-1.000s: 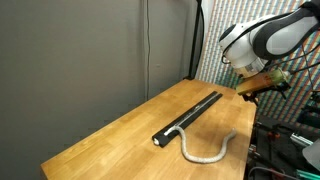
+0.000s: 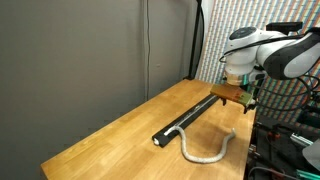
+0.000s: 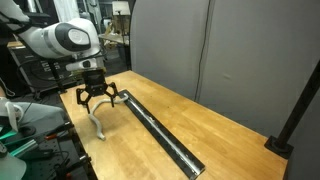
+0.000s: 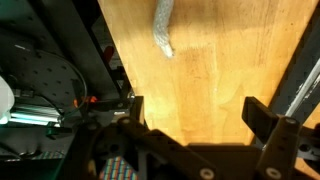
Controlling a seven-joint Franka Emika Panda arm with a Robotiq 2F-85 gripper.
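Note:
A pale grey, curved rope or tube (image 2: 205,159) lies on the wooden table, bent in a wide U. In exterior view 2 this rope (image 3: 97,125) is at the left, near the robot. One end of the rope (image 4: 163,32) shows at the top of the wrist view. My gripper is open above the table, with only bare wood visible between its fingers. It hangs apart from the rope, above and beyond its near end in exterior view 1.
A long black rail (image 3: 160,132) lies along the table behind the rope. Black equipment and cables (image 4: 60,80) fill the table's side in the wrist view. The rest of the wooden table (image 2: 100,150) is clear, with a grey partition (image 2: 75,80) behind.
My gripper has moved leftward in exterior view 1, and its fingers have turned relative to the camera. The rope and the rail have stayed put.

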